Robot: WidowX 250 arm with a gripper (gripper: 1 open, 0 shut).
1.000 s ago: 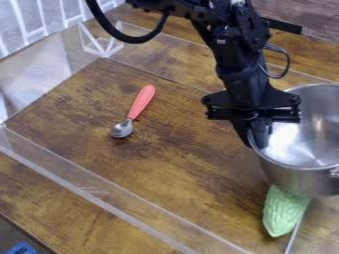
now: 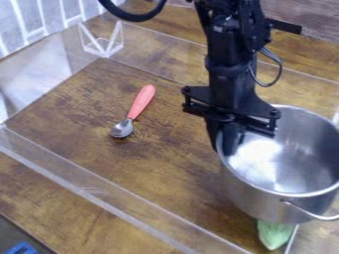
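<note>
My black gripper (image 2: 228,129) is at the left rim of a steel pot (image 2: 284,174), its tips hidden at the rim and apparently shut, though what lies between them cannot be seen clearly. The pot sits at the right, with a green object (image 2: 273,234) partly hidden under its front. A spoon with a pink handle (image 2: 141,100) lies on the wooden surface to the left of my gripper.
The wooden surface (image 2: 119,184) is clear at the centre and front left. Clear plastic walls (image 2: 93,203) edge it, and a blue object (image 2: 16,248) shows at the bottom left corner.
My gripper and the pot have moved left and slightly toward the front. The pot now covers more of the green object.
</note>
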